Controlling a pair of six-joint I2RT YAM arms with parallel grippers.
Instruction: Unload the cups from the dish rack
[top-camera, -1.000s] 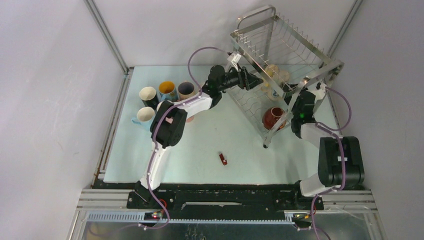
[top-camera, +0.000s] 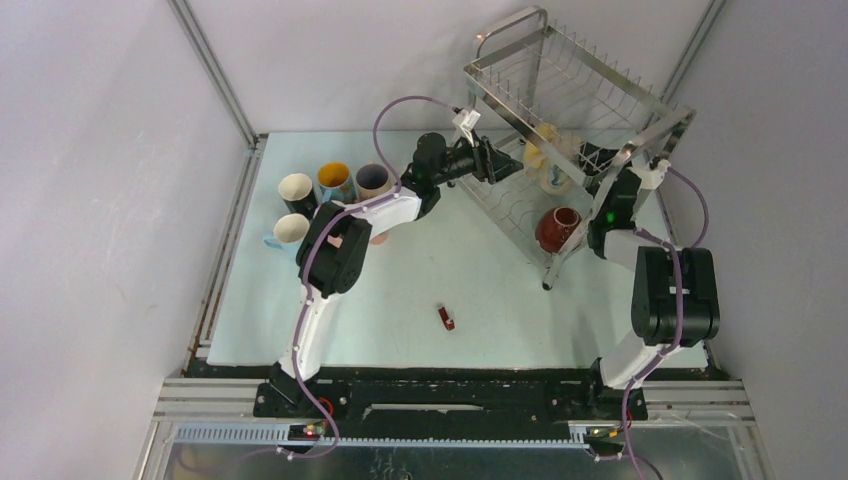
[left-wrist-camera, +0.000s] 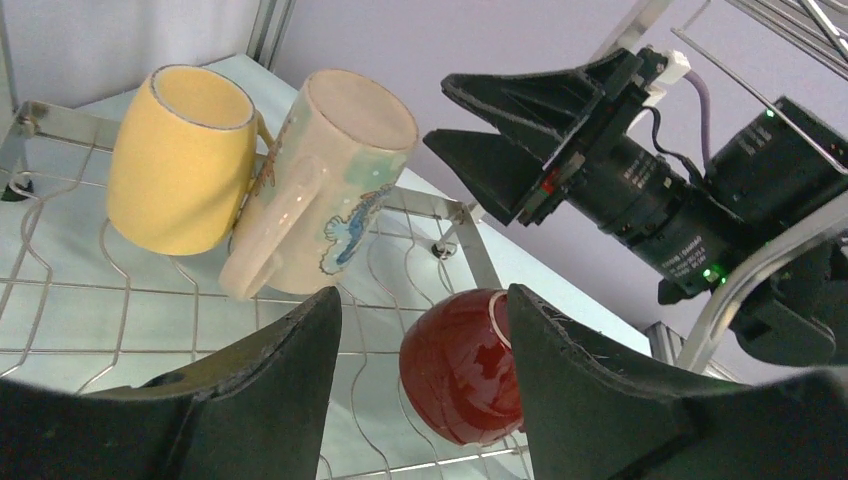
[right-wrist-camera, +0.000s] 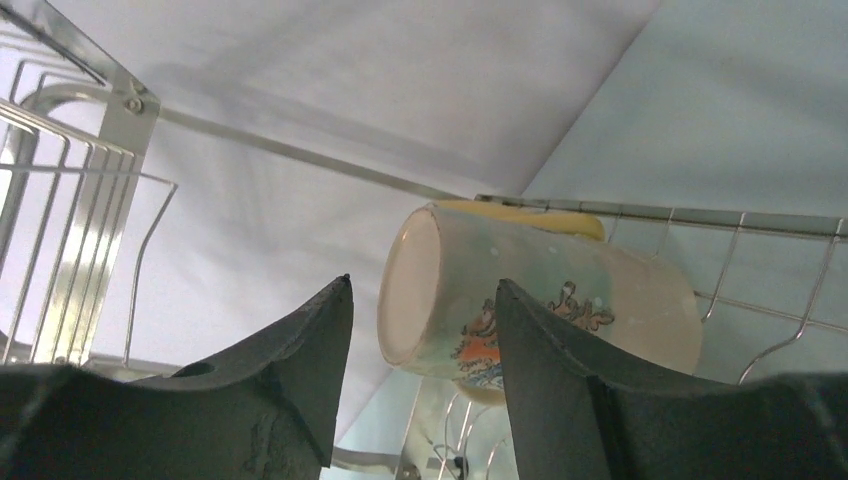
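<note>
The metal rack (top-camera: 545, 265) holds a yellow mug (left-wrist-camera: 175, 160), a pale patterned mug (left-wrist-camera: 330, 190) lying tilted beside it, and a dark red mug (left-wrist-camera: 450, 370) on the lower shelf. My left gripper (top-camera: 498, 163) is open at the rack's left side, facing the mugs. My right gripper is open, reaching in from the right above the red mug and beside the patterned mug. In the right wrist view the patterned mug lies just beyond and partly between its fingers, with the yellow one mostly hidden behind.
Several cups (top-camera: 296, 190) stand grouped at the table's left. A small red object (top-camera: 446, 318) lies on the clear middle front. The rack's upper shelf (top-camera: 560, 75) overhangs the lower one, with walls at the back and sides.
My right arm has shifted slightly, its elbow moving toward the back, and the rack has moved a little to the right. The left arm is nearly still.
</note>
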